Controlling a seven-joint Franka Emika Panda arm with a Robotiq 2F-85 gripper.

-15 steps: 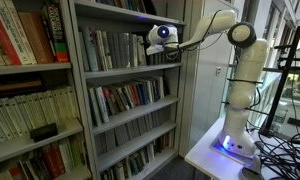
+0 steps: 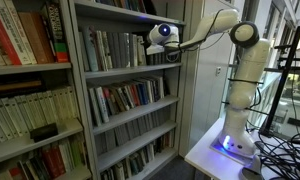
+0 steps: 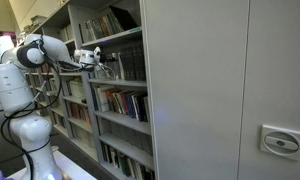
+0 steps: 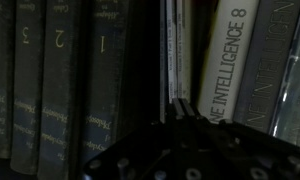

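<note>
In the wrist view my gripper is shut, its dark fingertips close together at the lower middle in front of a row of books. Nothing shows between them. Right behind the tips are thin white spines (image 4: 178,60). Just to their right stands a cream book marked INTELLIGENCE 8 (image 4: 228,60), then a grey book (image 4: 267,65). Dark numbered volumes (image 4: 102,70) fill the left side, with a dark gap before the thin spines. Whether the fingertips touch any spine is hard to tell. From outside, the gripper (image 2: 148,46) is at an upper shelf's book row.
A tall bookcase (image 2: 86,72) holds several shelves of upright books. The arm (image 2: 214,28) reaches across from its base (image 2: 234,145) on a white table (image 2: 207,157). A shelf board (image 2: 130,71) runs below the gripper; a flat pale panel (image 3: 197,90) stands beside the shelves.
</note>
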